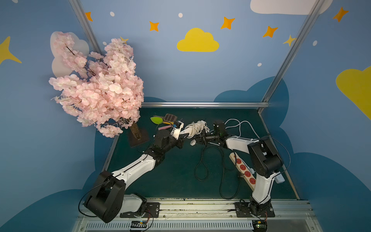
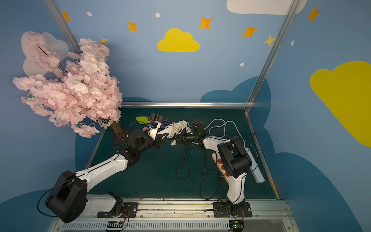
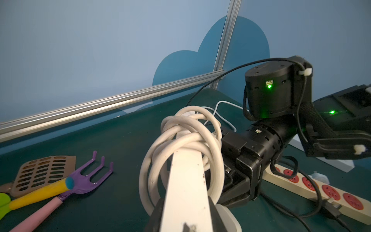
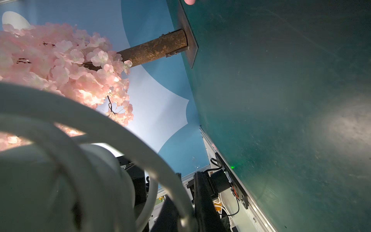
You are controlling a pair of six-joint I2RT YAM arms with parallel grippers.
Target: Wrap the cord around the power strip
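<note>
A white power strip [image 3: 185, 187] points away from my left gripper [image 1: 183, 137], which is shut on its near end. Several loose loops of white cord [image 3: 185, 133] circle the strip's far part. In the right wrist view, a strand of white cord [image 4: 164, 174] runs down between the dark fingertips of my right gripper, shut on it. The top left view puts the right gripper just right of the left one, at the front side of the coils. A white plug-like piece [image 1: 192, 142] shows below the coils. The strip's far end is mostly covered by cord.
Another white strip [image 2: 255, 166] lies at the right edge with its cord behind. A strip with red sockets [image 1: 242, 170] and its black cable lie front right. Garden tools [image 3: 58, 185] are back left, beside the blossom tree [image 1: 108, 85]. The front left table is clear.
</note>
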